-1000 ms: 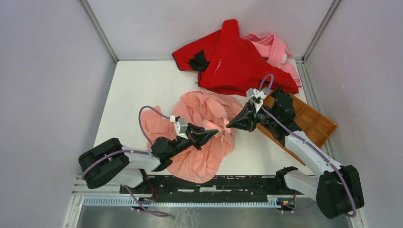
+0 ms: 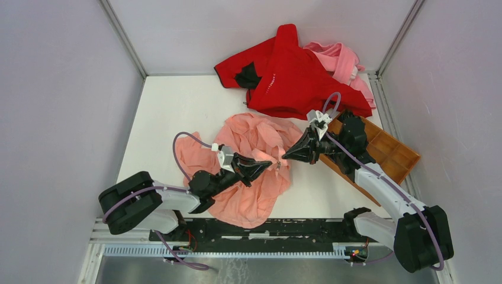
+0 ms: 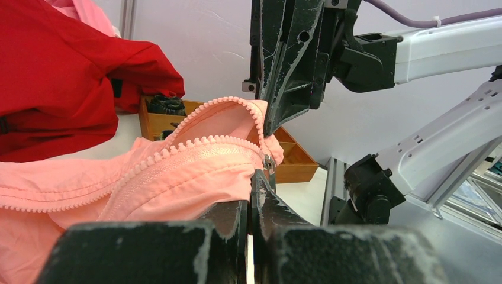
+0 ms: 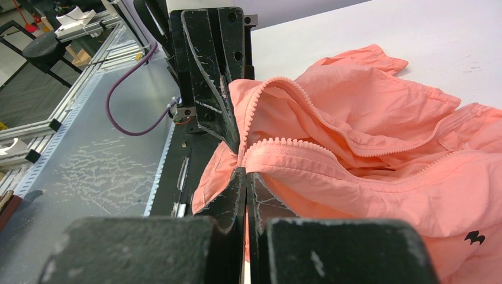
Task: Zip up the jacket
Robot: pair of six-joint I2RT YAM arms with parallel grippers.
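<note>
The salmon-pink jacket [image 2: 248, 204] lies spread in the middle of the table, its front raised at the bottom of the zipper. My left gripper [image 2: 270, 163] is shut on one front edge, whose fabric and zipper teeth [image 3: 201, 142] run into its fingertips. Opposite, close by, my right gripper [image 2: 284, 157] is shut on the other edge; the thin cloth shows at its tips [image 4: 245, 171]. A metal zipper slider [image 3: 269, 163] sits between the two grippers, at the lower end of the teeth. Above it the two tooth rows stand apart, curving away.
A red jacket [image 2: 296, 77] with pink cloth [image 2: 337, 59] beside it lies across the back of the table. At the right stands a wooden compartment box [image 2: 385, 148], partly under my right arm. Bare white table shows at the left.
</note>
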